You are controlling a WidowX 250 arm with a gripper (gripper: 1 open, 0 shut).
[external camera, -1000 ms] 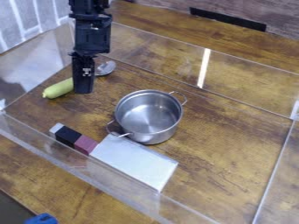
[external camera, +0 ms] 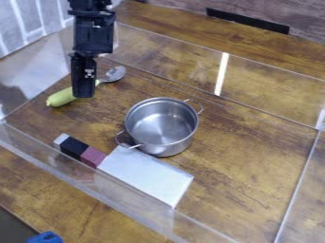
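My gripper hangs at the upper left of the camera view, shut, with nothing visible between its fingers. Just under it, to the left, a pale yellow-green elongated object lies on the wooden table, partly behind the fingers. A spoon lies to the right of the gripper, its handle partly hidden. A steel pot with two handles stands right of and in front of the gripper.
A cleaver with a pale silver blade and a dark maroon-and-black handle lies in front of the pot. Clear walls surround the area. The right side of the table is clear. A blue object sits at the bottom left.
The gripper has shifted a little to the left over the last second, toward the yellow-green object. The other things have not moved.
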